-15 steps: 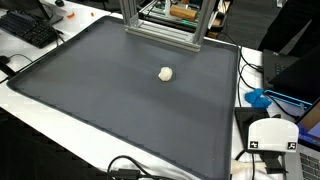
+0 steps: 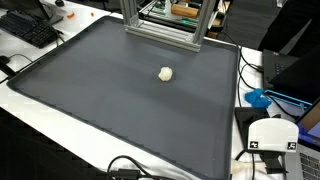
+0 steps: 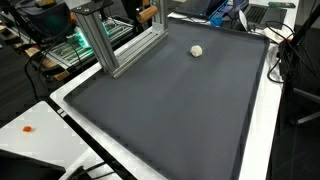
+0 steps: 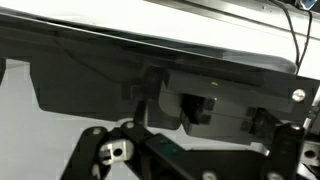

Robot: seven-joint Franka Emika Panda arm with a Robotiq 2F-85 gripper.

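A small round cream-coloured object (image 2: 165, 74) lies on the dark grey mat (image 2: 110, 90), towards its far side. One exterior view shows the same round object (image 3: 195, 51) near the mat's far edge, with nothing touching it. In the wrist view my gripper stands open, its dark fingers spread apart. Behind and between them is a long black surface with a dark rectangular part; what it belongs to cannot be told. Neither exterior view clearly shows the gripper, and the round object is not visible in the wrist view.
A grey metal frame (image 2: 168, 36) stands at the mat's far edge. A black keyboard (image 2: 29, 29) lies at the far left, and a blue item (image 2: 257, 98) lies right of the mat. Most of the mat is bare.
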